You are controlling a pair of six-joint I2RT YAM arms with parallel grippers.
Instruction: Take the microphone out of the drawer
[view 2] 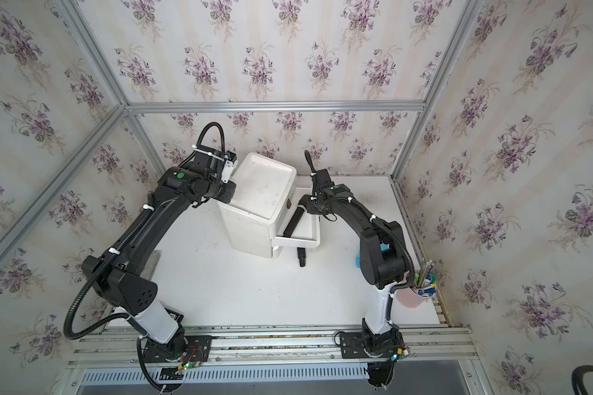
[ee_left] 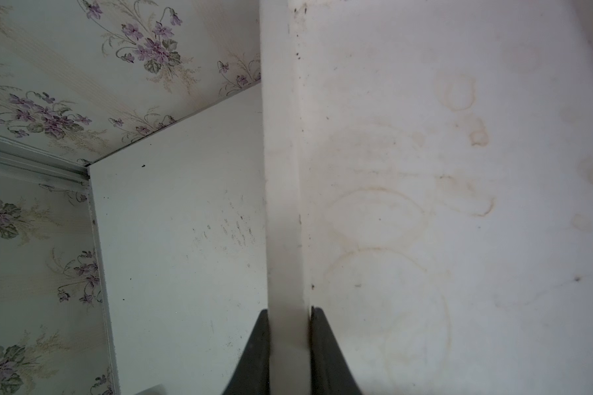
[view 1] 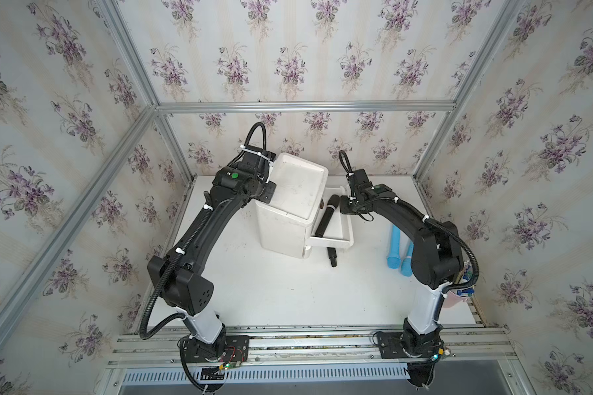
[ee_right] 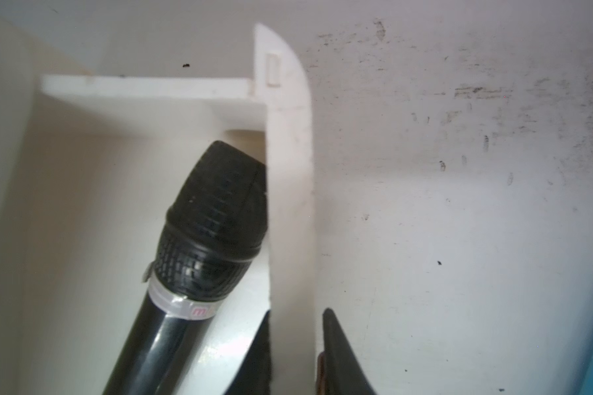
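A white drawer box (view 1: 290, 184) has its drawer (view 1: 329, 241) pulled out on the right, with a black microphone (ee_right: 211, 204) lying inside. My left gripper is shut on the rim of the box top (ee_left: 280, 164). My right gripper straddles the drawer's outer wall (ee_right: 286, 184), one finger on each side beside the microphone's head; whether it grips the wall is unclear.
Blue cylinders (view 1: 394, 250) lie to the right of the drawer, and a pink cup of pens (view 2: 413, 296) stands at the front right. A dark object (view 1: 332, 256) sticks out below the drawer. The front table is otherwise clear.
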